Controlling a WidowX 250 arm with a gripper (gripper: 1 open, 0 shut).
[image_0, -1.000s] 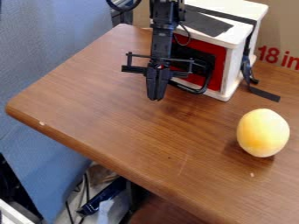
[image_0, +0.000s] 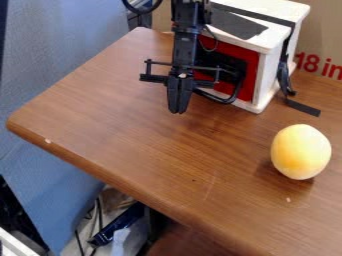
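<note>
My gripper (image_0: 179, 100) hangs vertically over the wooden table at the upper middle, in front of a white box (image_0: 262, 40) with a red front. Its fingertips point down and look close together, but I cannot tell whether they are open or shut. A pale yellow, egg-shaped object (image_0: 301, 151) sits on the right side of the table, well apart from the gripper.
The wooden table (image_0: 114, 135) is bare across its left and middle. Its left edge drops to a blue partition (image_0: 47, 80) and clutter below. A cardboard box (image_0: 325, 55) stands at the back right, and a black strap lies beside the white box.
</note>
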